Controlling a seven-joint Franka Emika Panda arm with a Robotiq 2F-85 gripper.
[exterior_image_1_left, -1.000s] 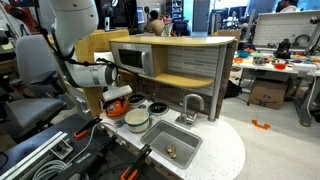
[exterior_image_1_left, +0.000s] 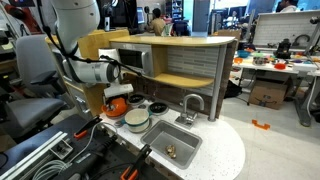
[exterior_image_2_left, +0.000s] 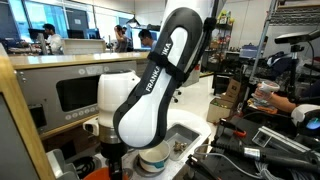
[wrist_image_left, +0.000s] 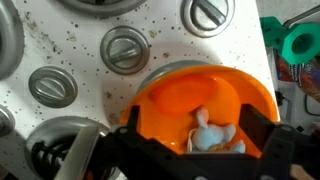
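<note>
In the wrist view, an orange pot (wrist_image_left: 205, 85) lies below my gripper, which is open with its dark fingers set wide apart. Inside the pot rests a small pale object (wrist_image_left: 208, 132), partly hidden at the bottom of the view. Nothing shows held between the fingers. The orange pot (exterior_image_1_left: 117, 107) stands at the left end of the counter in exterior view 1, close under the arm. Only part of the pot (exterior_image_2_left: 97, 174) shows at the lower edge of exterior view 2.
A pale pot (exterior_image_1_left: 136, 119) stands just right of the orange one. Further right is a sink (exterior_image_1_left: 186, 142) with small items in it and a faucet (exterior_image_1_left: 194, 104). Stove knobs (wrist_image_left: 124, 49) line the surface beside the orange pot. The white counter (exterior_image_1_left: 222, 145) right of the sink is clear.
The arm's white wrist section has shifted a little right in exterior view 1, near the orange pot. The pots and the sink look unmoved.
</note>
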